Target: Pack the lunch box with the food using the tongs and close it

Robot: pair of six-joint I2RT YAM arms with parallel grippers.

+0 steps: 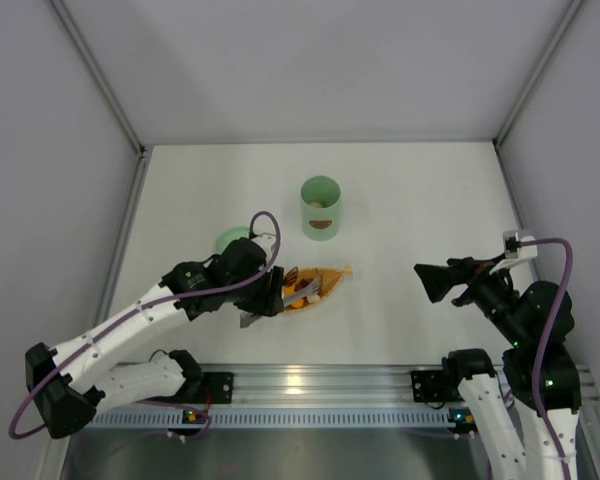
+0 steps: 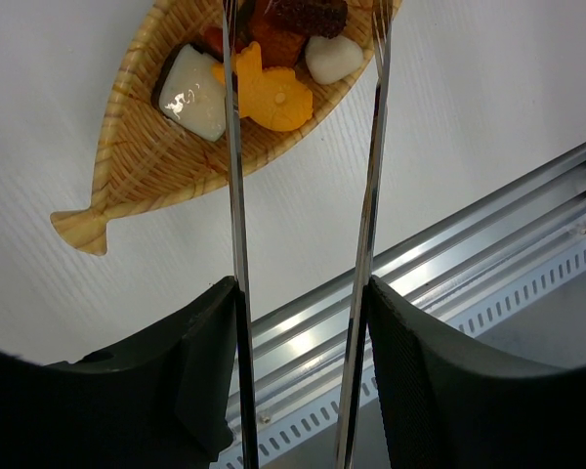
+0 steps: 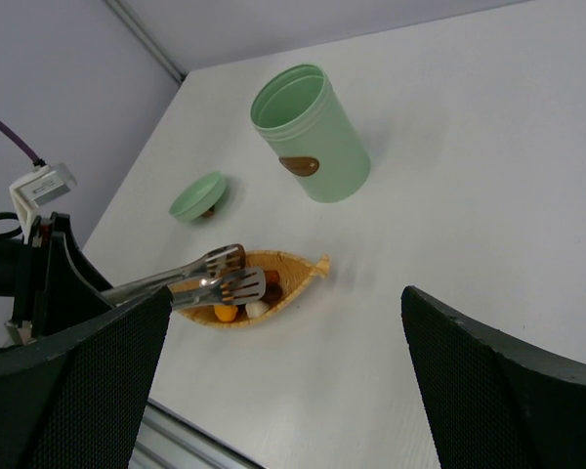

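Note:
A fish-shaped woven basket [image 2: 137, 161] lies on the table with several food pieces in it. They include a yellow flower-shaped piece [image 2: 276, 103], a white block with a dark edge [image 2: 195, 96], a round white piece [image 2: 333, 60] and a dark brown piece [image 2: 308, 16]. Over the basket, my left gripper stands open, its long fork-like fingers spread around the brown and round white pieces, gripping nothing. To the back is a green cup-like container [image 3: 327, 161], with something pale inside. My right gripper is open and empty, well right of the basket.
A small green dish [image 3: 197, 198] rests left of the container, partly behind the left arm in the top view. Metal rails [image 1: 310, 380] run along the table's front edge. Between container and right arm the white table [image 1: 410, 200] is bare.

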